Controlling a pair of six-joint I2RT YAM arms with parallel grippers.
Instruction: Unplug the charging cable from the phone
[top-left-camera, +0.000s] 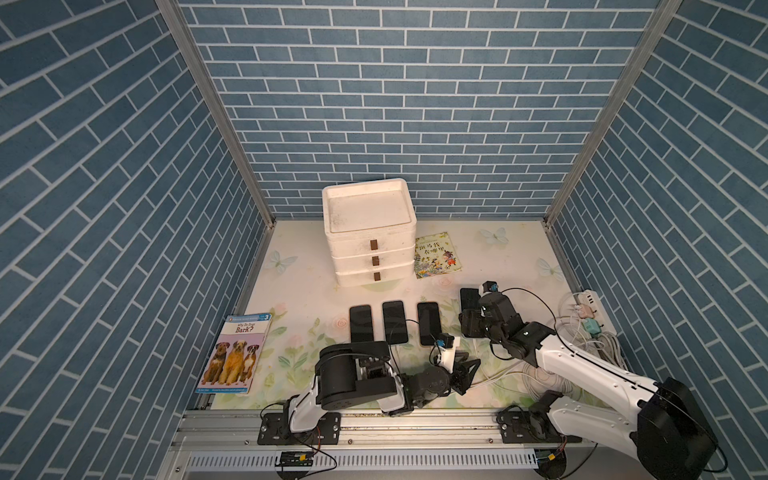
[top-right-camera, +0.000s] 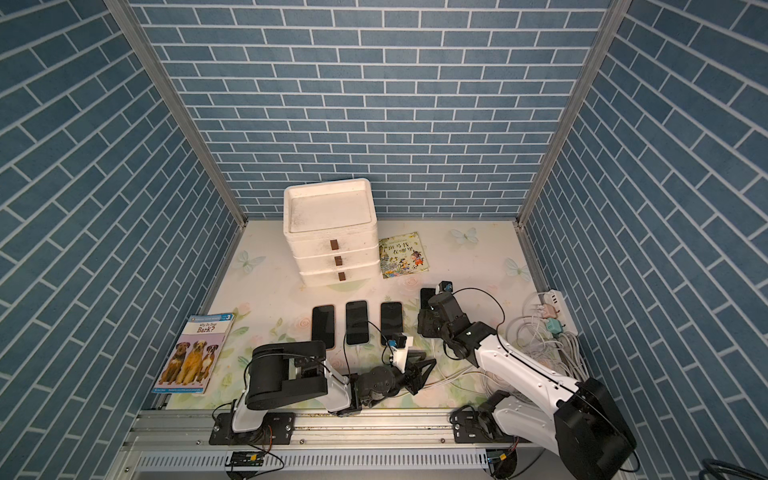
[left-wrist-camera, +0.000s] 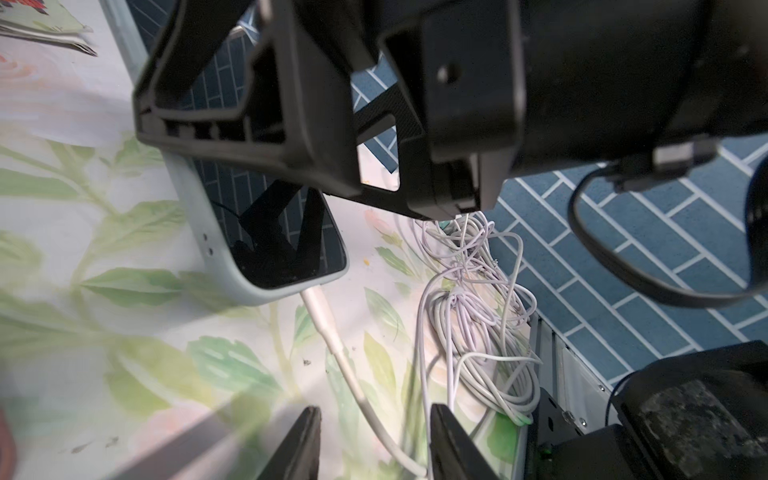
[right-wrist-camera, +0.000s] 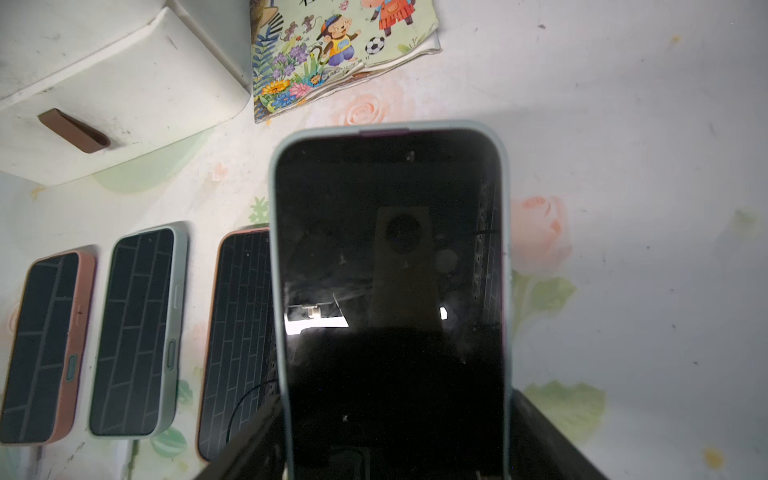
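Note:
My right gripper (top-left-camera: 472, 320) is shut on the rightmost phone (right-wrist-camera: 390, 280), a black-screened phone in a pale mint case, lifted above the table (top-left-camera: 304, 296). In the left wrist view a white charging cable (left-wrist-camera: 344, 360) runs from the phone's lower end down toward the tips of my left gripper, which stands part open below the phone. Whether the cable lies between those fingers is unclear. The phone's middle is partly hidden by the right gripper in that view.
Three phones (top-left-camera: 361, 324) lie in a row to the left. White drawers (top-left-camera: 352, 256) and a booklet (top-left-camera: 436, 254) stand behind. A dog book (top-left-camera: 233, 352) lies left; a power strip (top-left-camera: 589, 302) and cable coils fill the right edge.

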